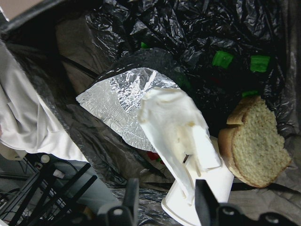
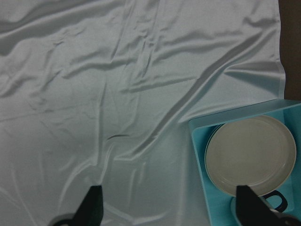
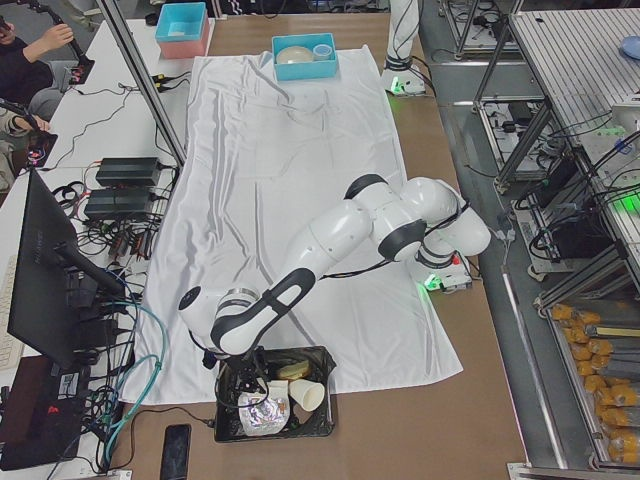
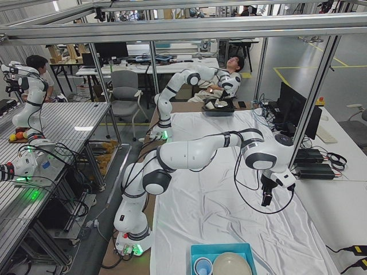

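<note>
My left gripper is over the black-lined bin [image 3: 325, 420]; its fingers stand apart in the left wrist view. Below and just ahead of them lies a crumpled white piece [image 1: 164, 127] on silver foil [image 1: 113, 103], beside a white cup [image 1: 216, 188] and a bread slice [image 1: 256, 146]. Green bits show on the black liner. My right gripper is open above the white cloth [image 2: 117, 84], nothing between its fingers, near the blue box [image 2: 197, 165].
The blue box holds a beige plate [image 2: 249, 155] and a cup [image 4: 203, 267]. A monitor [image 3: 45, 270], cables and a phone [image 3: 175, 450] lie outside the cloth. The cloth's middle is clear.
</note>
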